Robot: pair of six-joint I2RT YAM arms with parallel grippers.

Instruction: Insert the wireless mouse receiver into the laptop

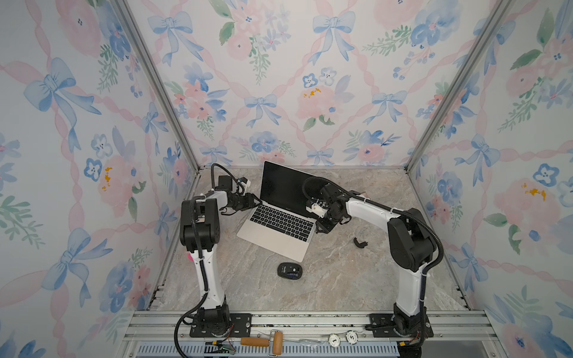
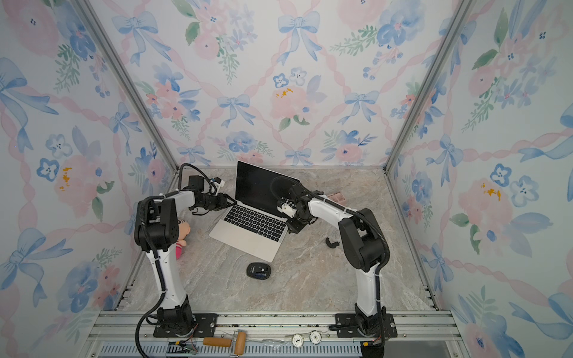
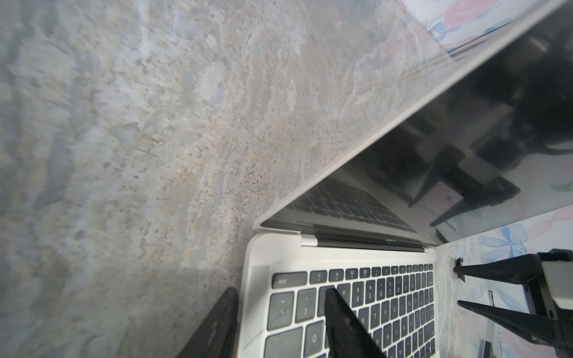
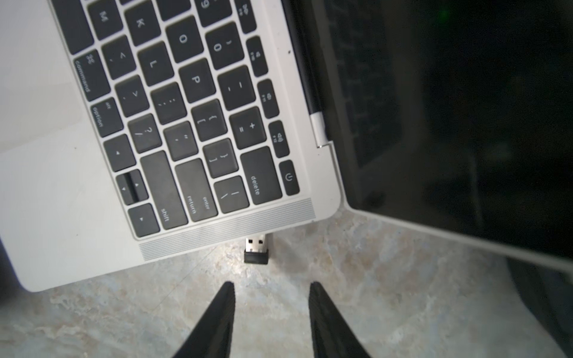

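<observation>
The silver laptop (image 1: 271, 240) stands with its lid up, mid-table. At its right edge sits the small USB receiver (image 4: 256, 257), black cap outward; part of its metal plug shows bare between cap and laptop. Whether its tip enters a port is hidden under the edge. My right gripper is open, drawn back from the receiver, nothing between its fingers. In the left wrist view my left gripper stands open at the laptop's left rear corner, one finger outside the edge and the other over the keys. The black mouse (image 1: 290, 271) lies in front of the laptop.
A small black curved piece (image 1: 360, 242) rests to the laptop's right. Behind the right arm lies a pinkish item (image 2: 337, 197). A doll (image 2: 182, 232) stands near the left arm. Bare table surrounds the front right.
</observation>
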